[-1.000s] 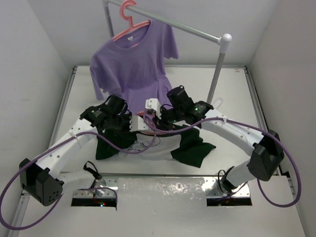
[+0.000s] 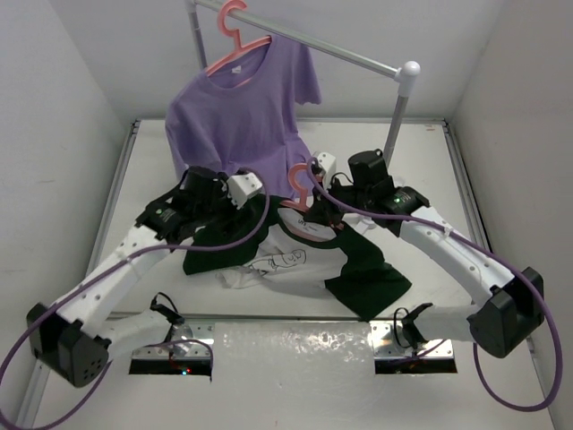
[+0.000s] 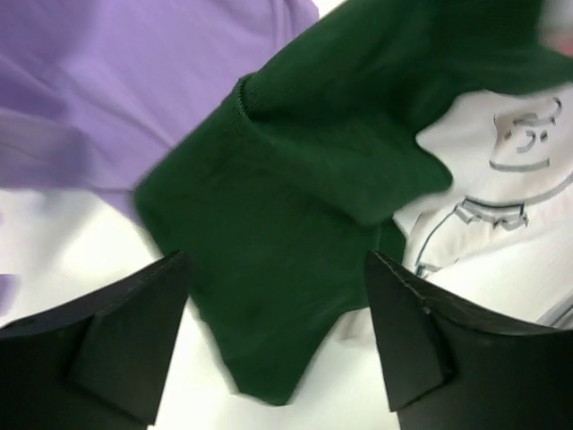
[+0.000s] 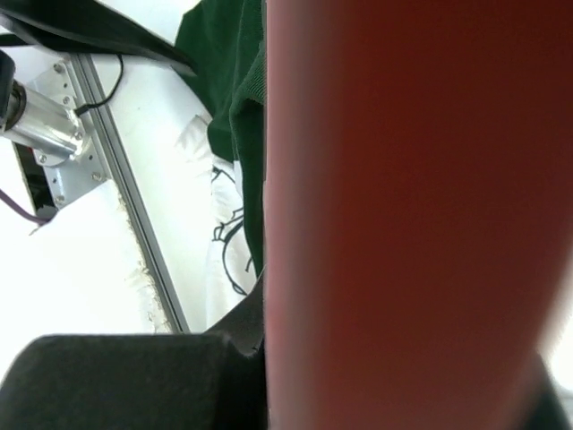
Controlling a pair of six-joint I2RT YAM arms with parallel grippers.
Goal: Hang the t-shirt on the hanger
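Observation:
The white t-shirt (image 2: 300,264) with dark green sleeves lies on the table, its printed front facing up. A pink hanger (image 2: 298,182) sits at its collar, the hook sticking out and the lower bar showing in the neck opening. My right gripper (image 2: 331,218) is shut on the hanger near the collar's right side. The hanger (image 4: 412,215) fills much of the right wrist view and hides what lies behind it. My left gripper is over the left green sleeve (image 3: 277,197), its fingers apart and no cloth visibly pinched between them.
A purple t-shirt (image 2: 237,116) hangs on another pink hanger (image 2: 235,40) from the metal rack (image 2: 322,45), its hem close behind the white shirt. Bare table (image 2: 425,179) shows at the right. Purple cables loop over both arms.
My right gripper has moved right with the hanger, and the white shirt has shifted right with it. The left gripper has drawn slightly left, away from the right one.

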